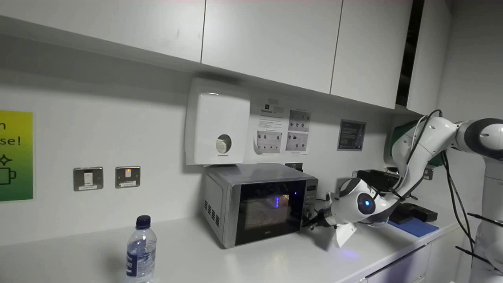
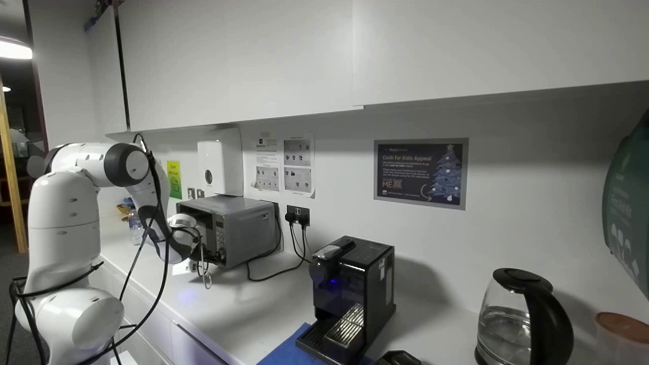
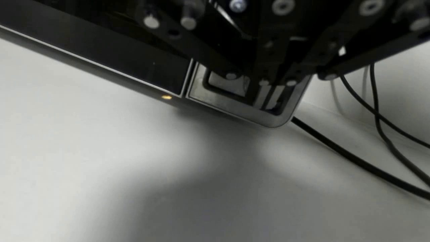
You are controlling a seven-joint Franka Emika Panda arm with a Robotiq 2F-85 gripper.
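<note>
The silver microwave [image 1: 265, 172] stands on the counter against the back wall, its dark front facing out. In exterior view 1 my gripper [image 1: 307, 224] is at the lower right of that front, beside the control panel [image 1: 309, 198]. The wrist view has my gripper shut, over the bottom of the panel, with nothing visible between its fingers. Part of a large rectangular button [image 3: 226, 84] shows beneath the fingers; whether they touch it I cannot tell. The door's dark lower part [image 3: 133, 56] lies to the left in that view.
A water bottle [image 1: 141, 252] stands at the front left. A coffee machine [image 2: 353, 292] and a kettle [image 2: 517, 319] occupy the counter further right. The microwave's black cable [image 3: 342, 161] runs along the counter behind. Counter space [image 1: 278, 264] in front of the microwave is clear.
</note>
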